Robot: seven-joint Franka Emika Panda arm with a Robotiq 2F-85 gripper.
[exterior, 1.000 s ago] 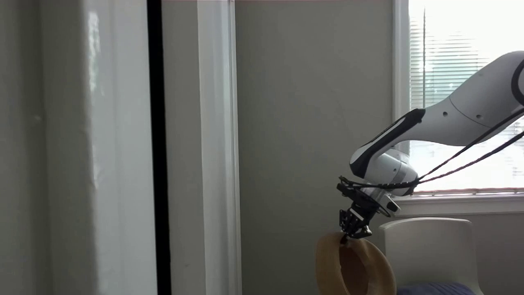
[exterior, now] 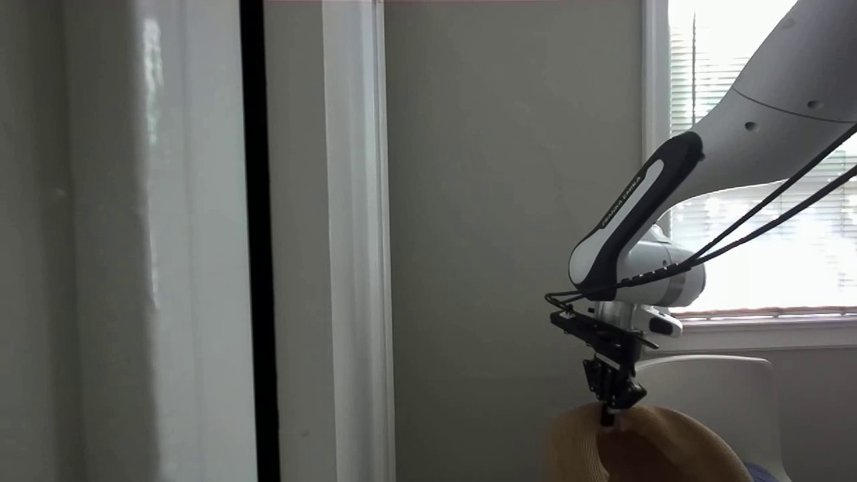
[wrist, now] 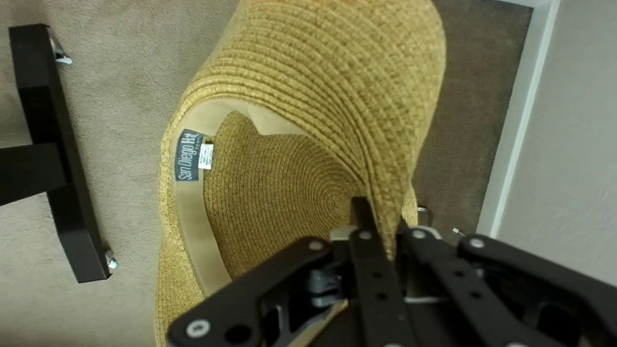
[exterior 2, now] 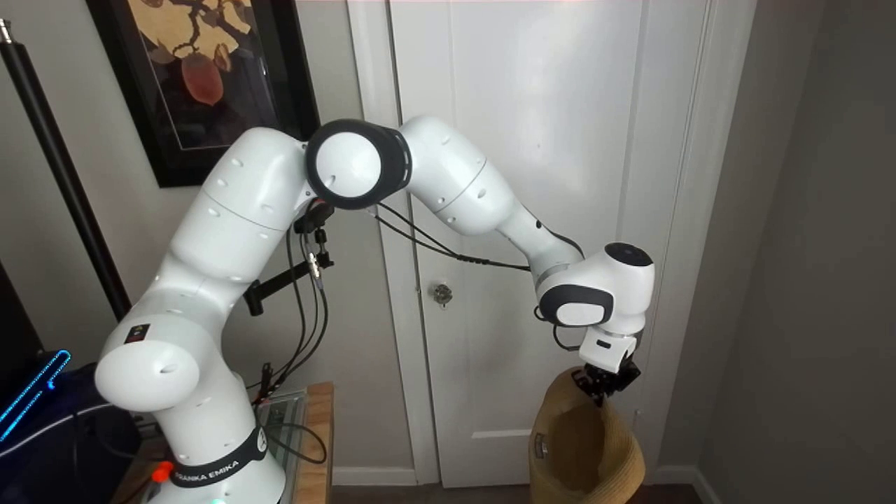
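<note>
A tan woven straw hat point(wrist: 324, 69) hangs by its brim from my gripper, which is shut on the brim. In the wrist view the hat's inside faces the camera, with a pale sweatband and a dark label point(wrist: 189, 155) reading San Diego Hat. From the second exterior view, the hat point(exterior 2: 626, 458) dangles below the gripper point(exterior 2: 600, 396) in front of the white door, its opening turned to the side. The first exterior view shows only the upper part of the hat point(exterior: 572, 446) under the gripper point(exterior: 608, 414); the rest is cut off by the frame's bottom edge.
A white door point(exterior 2: 512, 353) with a glass knob point(exterior 2: 441, 294) stands behind the arm. A pale chair point(exterior: 715, 393) is beneath the window. On the carpet lies a black metal bar frame point(wrist: 63, 167); a white baseboard point(wrist: 520, 127) runs along the right.
My gripper has shifted right and slightly down in the first exterior view, carrying the hat, and now points more straight down. The upper arm has risen and the hat covers more of the chair.
</note>
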